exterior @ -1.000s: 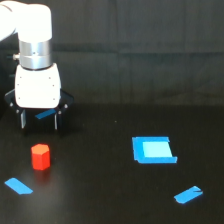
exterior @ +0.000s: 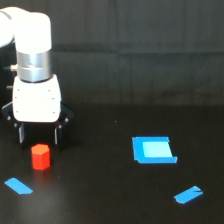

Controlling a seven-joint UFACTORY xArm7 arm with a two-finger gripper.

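My white arm's gripper (exterior: 39, 132) hangs at the left side of the view, its dark fingers apart, just above and behind a red block (exterior: 40, 156) on the black surface. The gripper is open, with nothing seen between its fingers.
A blue-taped square (exterior: 138, 150) with a pale inside lies at centre right. Short blue tape strips lie at the front left (exterior: 18, 186) and front right (exterior: 188, 194). The rest of the dark surface is clear.
The gripper has moved down and forward, closer to the red block, and now covers the blue mark behind it. The block has not moved.
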